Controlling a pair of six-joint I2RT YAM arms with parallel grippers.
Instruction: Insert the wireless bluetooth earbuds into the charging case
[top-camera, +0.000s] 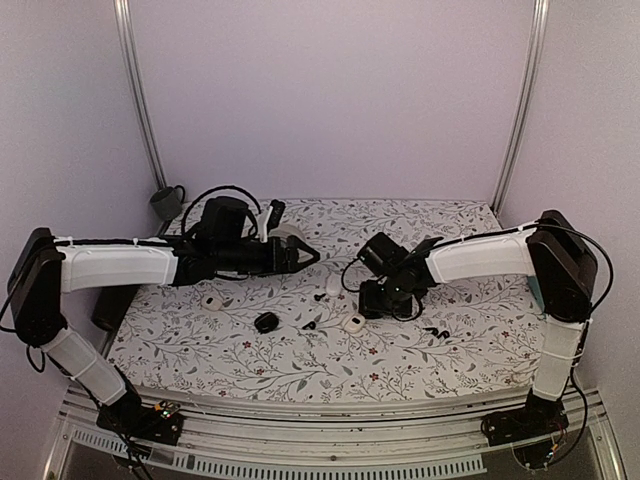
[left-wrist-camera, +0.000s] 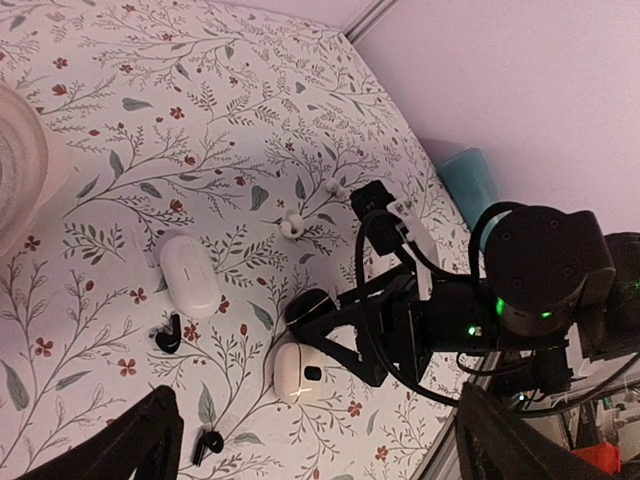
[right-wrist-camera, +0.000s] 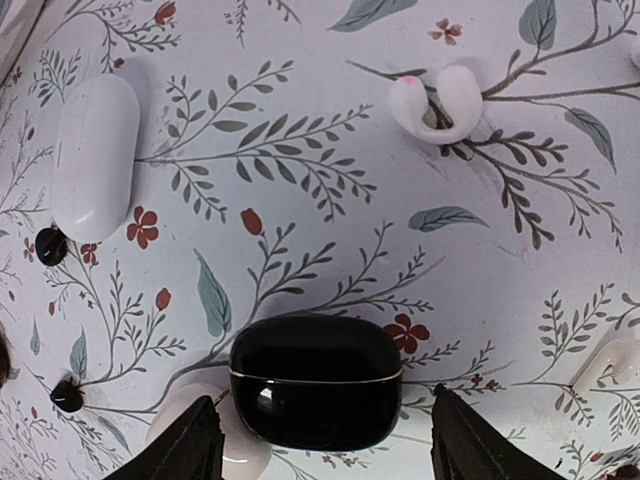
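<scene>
My right gripper is shut on a glossy black charging case, held over the edge of a rounded white case near the table's middle. A white oblong case lies behind it. Small black earbuds lie to the left on the floral table; white earbuds lie behind the black case. My left gripper hovers open over the left-middle of the table, with nothing between its fingers.
A dark round object and a pale item lie front left. More small black pieces lie at the right. A grey mug stands at the back left. The front of the table is mostly clear.
</scene>
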